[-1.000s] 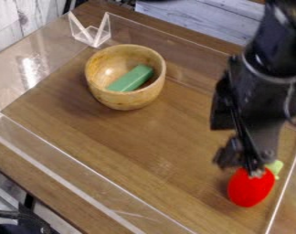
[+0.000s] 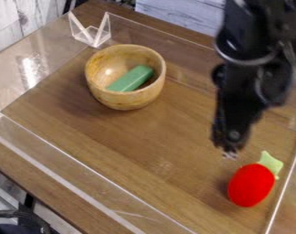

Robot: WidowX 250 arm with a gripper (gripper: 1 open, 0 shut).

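Observation:
The black gripper (image 2: 232,134) hangs over the right half of the wooden table, above and a little behind a red oval object (image 2: 250,186). Whether its fingers are open or shut is unclear from this view. A pale green piece (image 2: 269,162) lies just behind the red object. A wooden bowl (image 2: 109,96) at the upper left holds a green block (image 2: 132,77).
A clear angular object (image 2: 92,30) stands at the back left. The middle and front left of the table are bare. The table's left edge runs along the lower left, and a white wall is behind.
The gripper has risen and moved back, uncovering more of the table and the pale green piece. The bowl, green block and red object have not visibly moved.

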